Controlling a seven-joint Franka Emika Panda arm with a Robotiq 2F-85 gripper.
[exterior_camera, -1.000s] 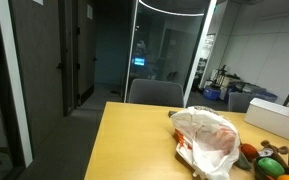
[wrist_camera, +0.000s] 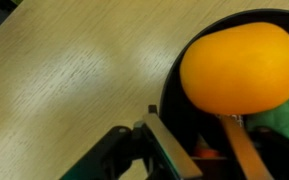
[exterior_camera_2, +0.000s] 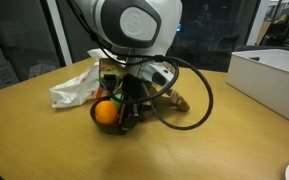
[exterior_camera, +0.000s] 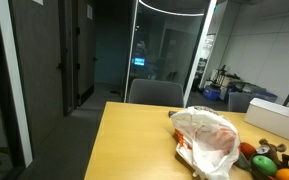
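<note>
An orange [wrist_camera: 242, 68] sits in a dark round bowl [wrist_camera: 174, 88] in the wrist view, with something green [wrist_camera: 284, 112] beside it. My gripper is over the bowl's near side, its fingers [wrist_camera: 174, 150] apart. Below the gap a little red shows inside the bowl, but I see nothing clasped. In exterior view 2 the arm stands over the bowl [exterior_camera_2: 106, 127] and hides part of it; the orange [exterior_camera_2: 106, 111] shows at its front. At the right edge of exterior view 1, the orange [exterior_camera: 288, 174] and a green round item [exterior_camera: 263, 166] appear.
A crumpled white bag [exterior_camera: 206, 140] with reddish contents lies left of the bowl. A white box [exterior_camera_2: 269, 78] stands at the table's right. Brown items [exterior_camera_2: 176, 100] are behind the gripper. The wooden table [exterior_camera: 134, 145] is clear at the left.
In exterior view 1 the dark gripper has come into view over the bowl at the right edge. The green item and the orange have shifted slightly left and up.
</note>
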